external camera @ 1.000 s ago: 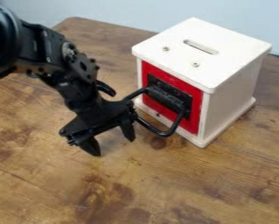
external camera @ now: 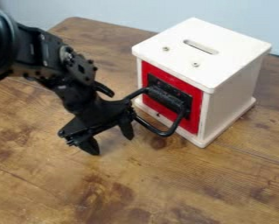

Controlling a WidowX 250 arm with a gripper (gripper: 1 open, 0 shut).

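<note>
A white wooden box [external camera: 226, 87] with a slot and screws on its top stands at the right; its front face is a red panel [external camera: 193, 125] carrying a black fixture [external camera: 170, 93] with a black curved handle [external camera: 166, 131] sticking out toward the left. My black gripper [external camera: 110, 143] points down at the tabletop, left of the box and beside the handle, with its two fingers apart and nothing seen between them. Whether it touches the handle behind it is hard to tell.
The wooden table [external camera: 59, 188] is clear in the foreground and to the left. A pale wall [external camera: 118, 13] runs behind the table's back edge.
</note>
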